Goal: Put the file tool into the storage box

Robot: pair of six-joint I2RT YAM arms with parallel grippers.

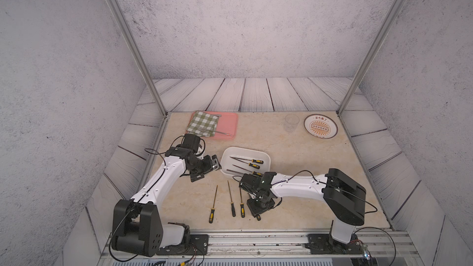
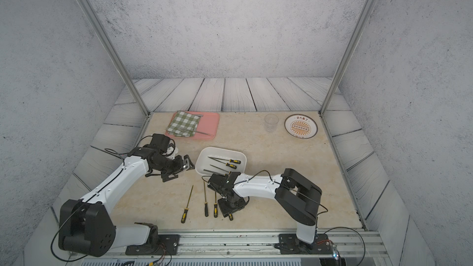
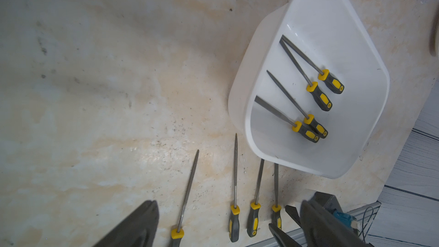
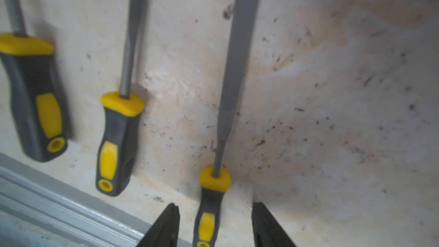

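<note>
The white storage box [image 3: 347, 109] holds several files with black-yellow handles [image 3: 320, 96]. Below it several more files [image 1: 211, 215] lie on the table, roughly side by side. My right gripper stands open over the rightmost of these, the file's handle [image 4: 206, 226] lying between its fingertips as seen in the right wrist view; contact is not visible. My left gripper [image 1: 215, 162] hovers just left of the box, its fingers blurred at the bottom of the left wrist view with nothing seen between them.
A pink board [image 1: 229, 123] with a checked cloth and cutlery lies at the back left. A clear glass [image 1: 291, 122] and a plate [image 1: 320, 126] stand at the back right. The table's middle right is clear.
</note>
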